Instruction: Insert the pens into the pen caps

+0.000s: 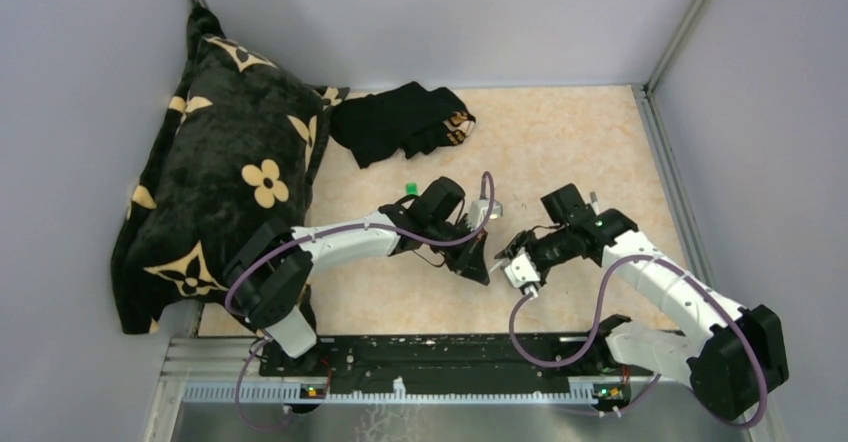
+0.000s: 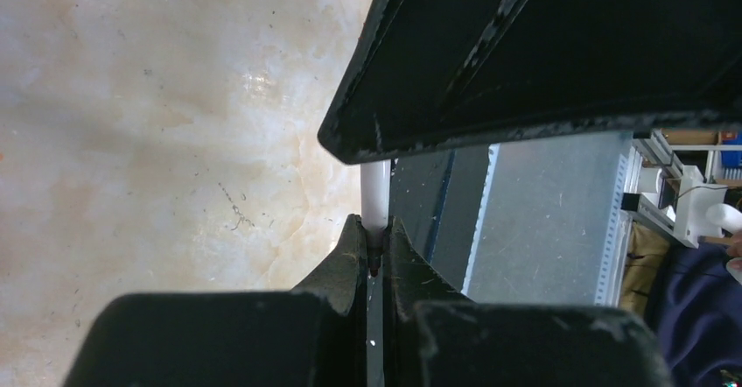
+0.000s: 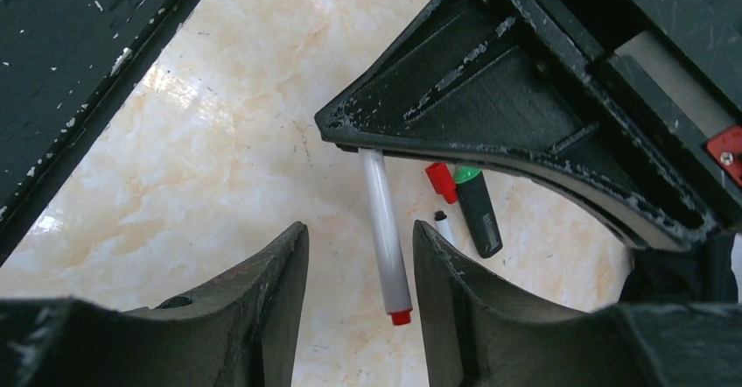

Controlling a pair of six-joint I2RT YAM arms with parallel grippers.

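A slim white pen [image 3: 385,229] with a red tip is pinched in my left gripper, which is shut on it. In the right wrist view it runs down between the parted fingers of my right gripper, with gaps on both sides. From above, both grippers meet over the middle of the table, with the pen [image 1: 497,265] between them. Lying on the table beyond are a small red cap [image 3: 442,181], a green cap [image 3: 467,174] by a black marker [image 3: 479,219], and another pale pen [image 3: 444,228] with a dark tip.
A black cloth [image 1: 400,122] lies at the back of the table, and a dark patterned blanket [image 1: 225,172] covers the left side. The table's right rear area [image 1: 560,132] is clear. A dark rail [image 1: 450,350] runs along the front edge.
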